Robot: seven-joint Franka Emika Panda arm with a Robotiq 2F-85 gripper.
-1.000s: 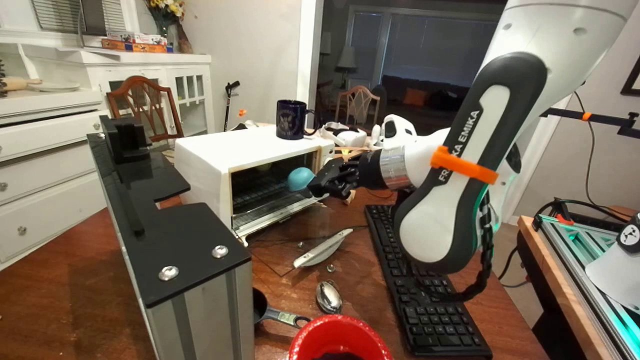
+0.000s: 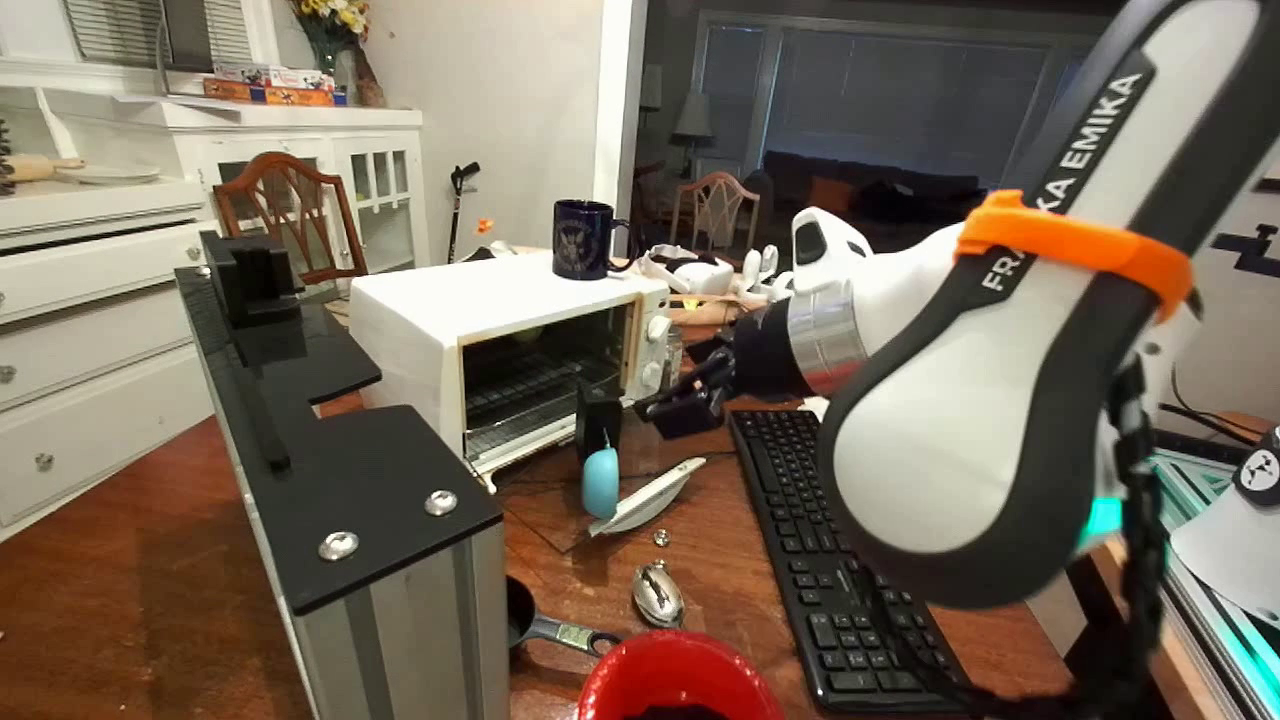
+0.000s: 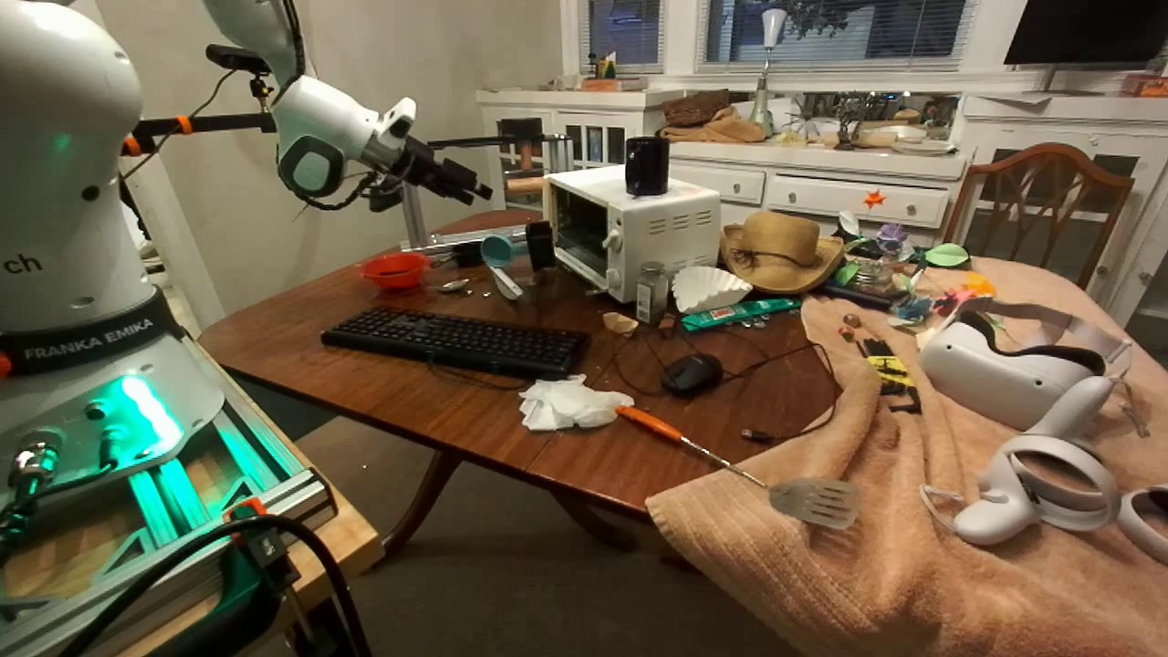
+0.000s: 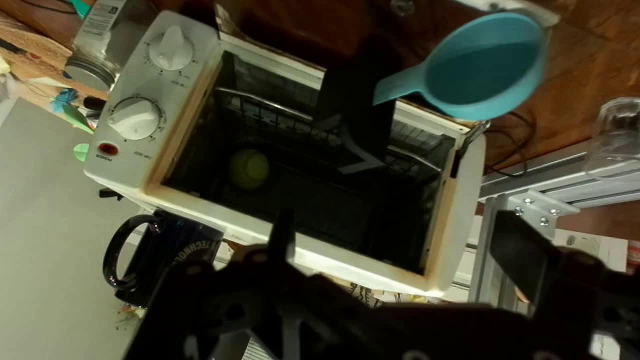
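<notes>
A blue measuring cup (image 4: 487, 66) lies beyond my fingers in the wrist view, its handle running to a black block (image 4: 355, 99) in front of the toaster oven. In exterior view 1 the cup (image 2: 601, 482) appears just below the block (image 2: 596, 418); whether they rest on the table cannot be told. The white toaster oven (image 2: 414, 312) has its door down and its dark inside visible. A yellow-green round thing (image 4: 249, 169) shows within it. My gripper (image 3: 473, 188) is open above and apart from cup and block, its fingers (image 4: 280, 237) spread with nothing held between them.
A dark mug (image 2: 582, 240) stands on top of the oven. A white plate-like piece (image 2: 648, 496), a spoon (image 2: 657, 594), a red bowl (image 2: 679, 684) and a black keyboard (image 2: 828, 552) occupy the table nearby. A black-topped metal frame (image 2: 372, 504) borders one side.
A second ago the blue cup was up at the gripper, before the oven opening. Now it is lower and away from the fingers, with the black block. My arm has shifted right and the gripper has opened.
</notes>
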